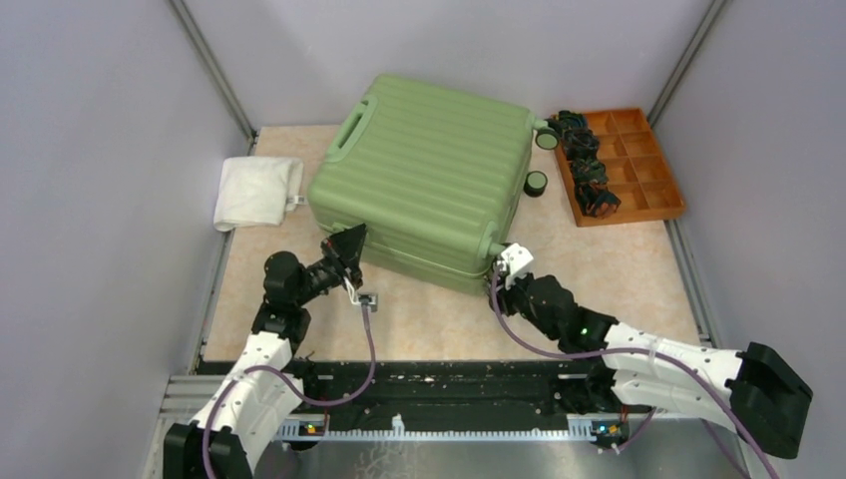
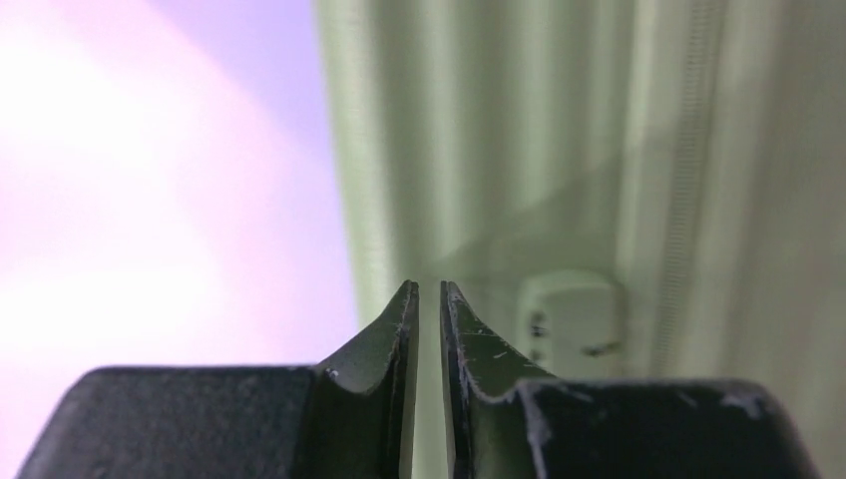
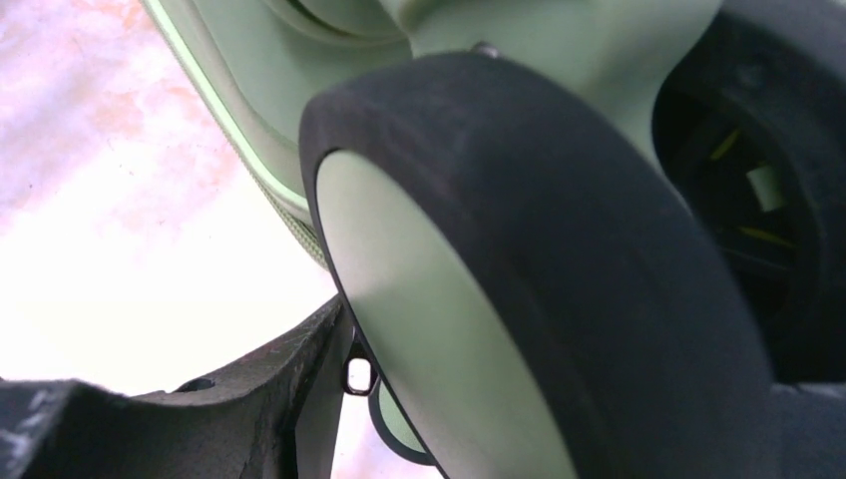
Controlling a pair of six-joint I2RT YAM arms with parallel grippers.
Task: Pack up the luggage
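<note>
A large green suitcase [image 1: 424,170] lies flat and closed at the centre of the table. My left gripper [image 1: 349,244] is at its front-left side; in the left wrist view its fingertips [image 2: 397,334] are together over the blurred ribbed shell [image 2: 469,150], and what is between them is hard to see. My right gripper [image 1: 504,279] is at the front-right corner. In the right wrist view a black-rimmed wheel [image 3: 419,299] fills the space in front of its fingers [image 3: 289,389]; whether they grip it cannot be told.
A folded white towel [image 1: 254,192] lies at the left. An orange compartment tray [image 1: 643,180] holding dark bundled items stands at the back right. Bare table shows along the front and at the right.
</note>
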